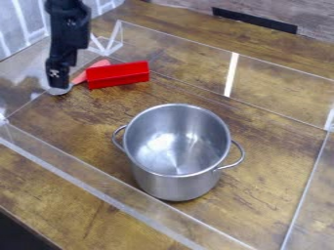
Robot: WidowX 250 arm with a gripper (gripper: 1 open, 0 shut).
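My gripper [59, 76] hangs at the upper left, pointing down just above a small silver round utensil head [59, 90] with a pinkish-red handle [85, 73]. The gripper is open; whether its fingers touch the utensil I cannot tell. A red rectangular box [119, 76] lies to the right of the utensil. A large steel pot [177, 167] with two side handles stands at the center front.
The wooden table [274, 117] has tape lines and clear panels around its edges. Its right side and back are free of objects.
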